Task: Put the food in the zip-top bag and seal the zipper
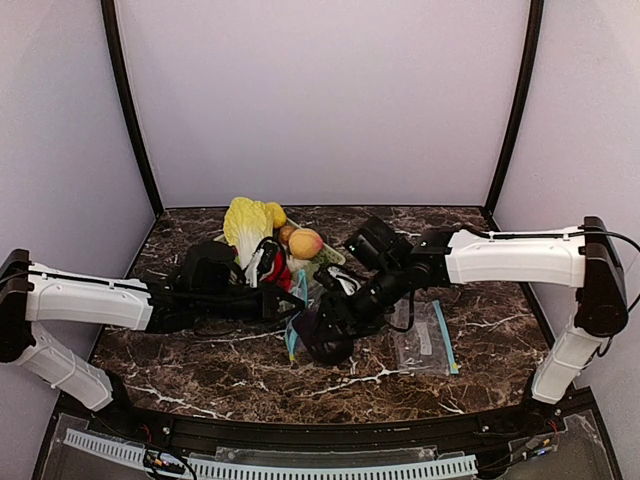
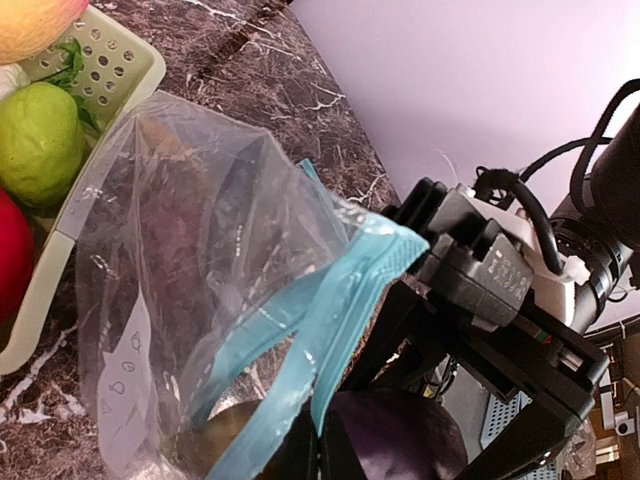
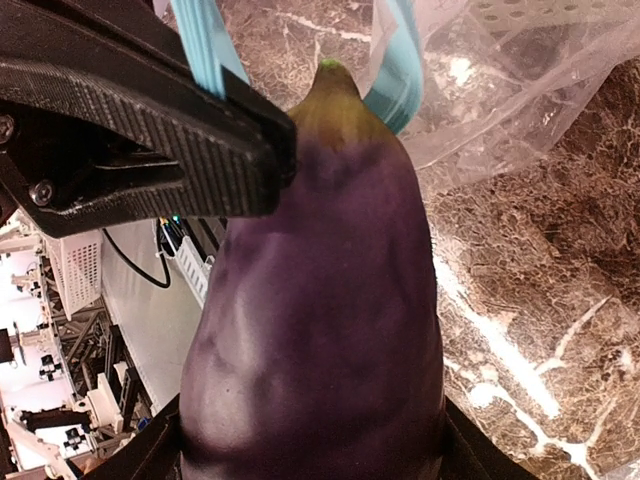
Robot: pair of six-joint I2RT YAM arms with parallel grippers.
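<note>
A dark purple eggplant (image 3: 315, 300) is gripped by my right gripper (image 1: 330, 318). Its greenish stem end points at the mouth of a clear zip bag (image 2: 200, 230), between the two light blue zipper strips (image 2: 340, 320). Through the plastic, the left wrist view shows that end as a brownish patch behind a strip. My left gripper is shut on the bag's zipper edge, pinching thin plastic. The bag hangs open beside the food basket. How deep the eggplant sits in the bag is hard to tell.
A pale basket (image 2: 140, 65) with lettuce (image 1: 245, 228), a peach (image 1: 305, 243) and other produce stands behind the bag. A second flat zip bag (image 1: 422, 340) lies to the right. The front of the marbled table is clear.
</note>
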